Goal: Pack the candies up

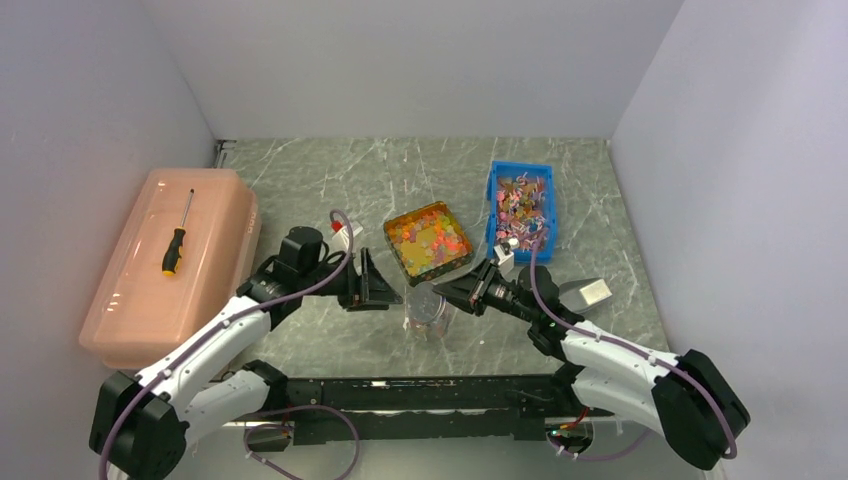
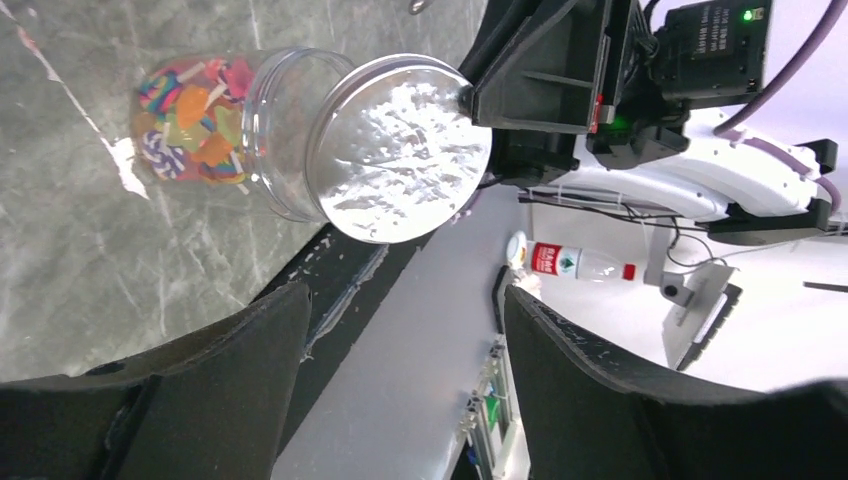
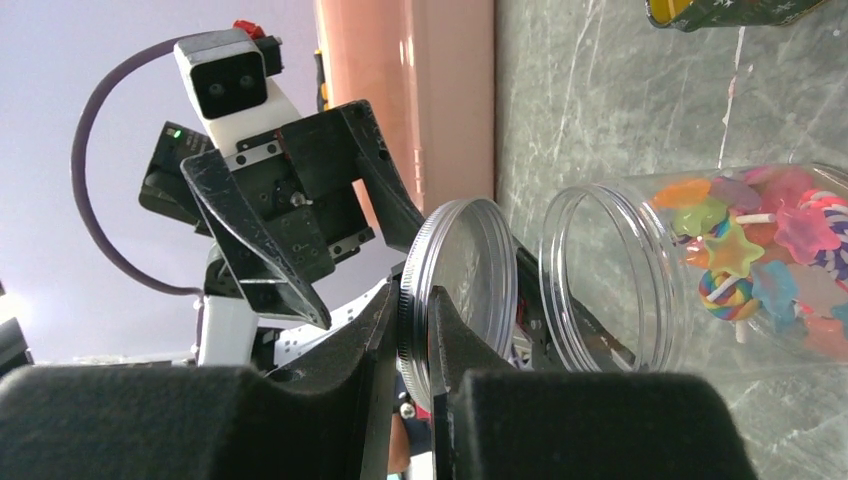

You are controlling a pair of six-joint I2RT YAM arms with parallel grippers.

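A clear jar (image 2: 300, 95) stands on the table with mixed colored candies (image 3: 770, 250) in its lower part. Its open mouth shows in the right wrist view. The round silver lid (image 2: 405, 150) is gripped by its edge in my right gripper, which is shut on it. From the top view the lid appears over the jar's mouth; both wrist views show a gap between them. My left gripper is open beside the jar, with nothing between its fingers.
Behind the jar lies a patterned tray (image 1: 398, 262) of star-shaped candies. A blue basket (image 1: 552, 215) of wrapped-looking pieces sits back right. On the left, a screwdriver (image 1: 178, 240) rests on a pink box (image 1: 130, 290). A gray scoop-like object (image 1: 575, 297) lies at right.
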